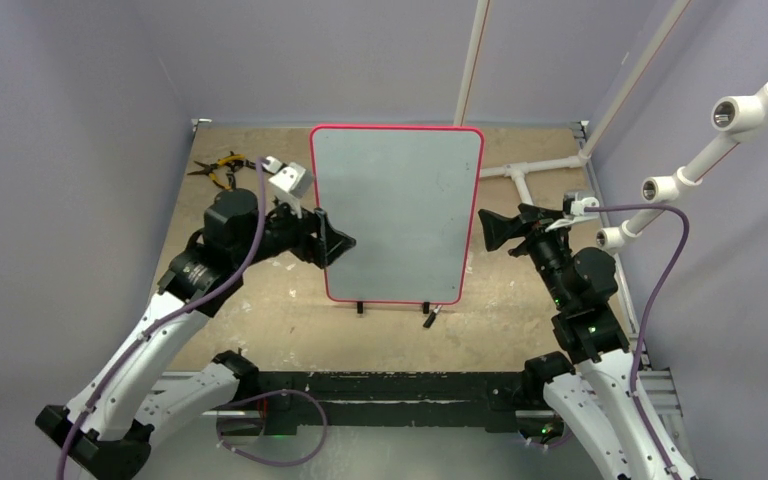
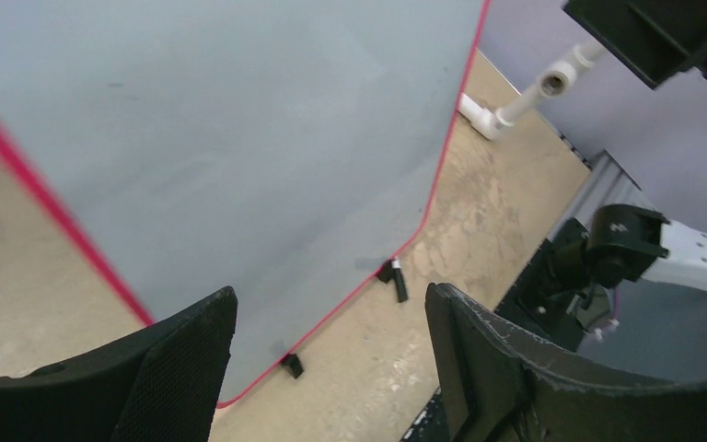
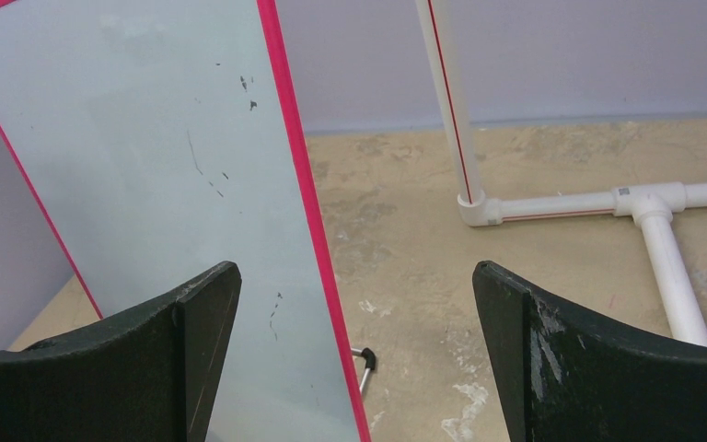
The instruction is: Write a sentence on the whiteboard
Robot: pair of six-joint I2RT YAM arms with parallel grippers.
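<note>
The whiteboard point(image 1: 395, 212) with a red rim stands upright at the middle, with a few small dark marks near its right side in the right wrist view. A dark marker point(image 1: 431, 318) lies just below its lower right, also seen small in the left wrist view point(image 2: 400, 281). My left gripper point(image 1: 335, 243) is over the board's lower left, open with nothing between its fingers. My right gripper point(image 1: 495, 225) stands open just right of the board's edge, with nothing between its fingers.
Yellow-handled pliers point(image 1: 222, 166) lie at the back left. White pipes point(image 1: 540, 165) run at the back right and along the right wall. The bench in front of the board is mostly clear.
</note>
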